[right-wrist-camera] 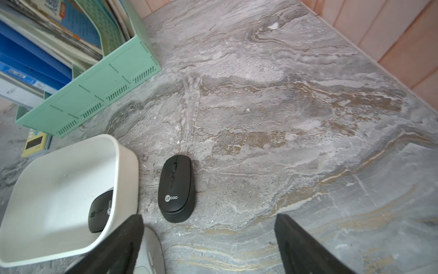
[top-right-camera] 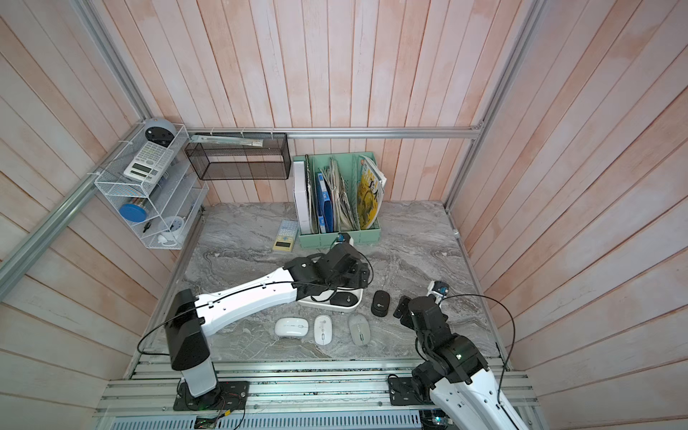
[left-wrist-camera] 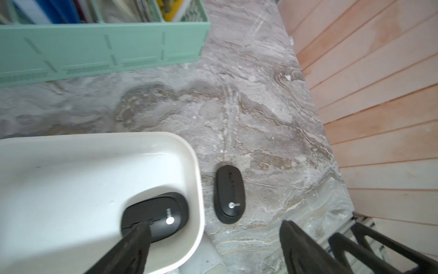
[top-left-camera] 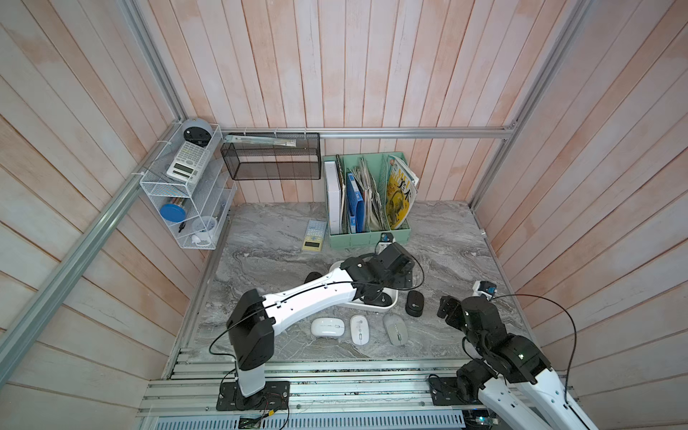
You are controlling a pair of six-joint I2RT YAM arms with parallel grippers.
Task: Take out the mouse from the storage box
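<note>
In the left wrist view, a black mouse point(left-wrist-camera: 157, 217) lies in the right end of the white storage box point(left-wrist-camera: 59, 182). Another black mouse rests on the table just right of the box; the right wrist view shows the same table mouse point(right-wrist-camera: 177, 188) fully clear of the box wall. Above the box's right end, my left gripper has its fingers apart with nothing between them. My right gripper stands open and empty over the table, to the right of the black table mouse.
In front of the box lie a white mouse point(top-left-camera: 327, 327), a second white mouse point(top-left-camera: 359, 329) and a grey mouse point(top-left-camera: 396, 329). Behind stand a green file holder point(top-left-camera: 369, 238) and a calculator point(top-left-camera: 314, 235). Free table lies at the back right.
</note>
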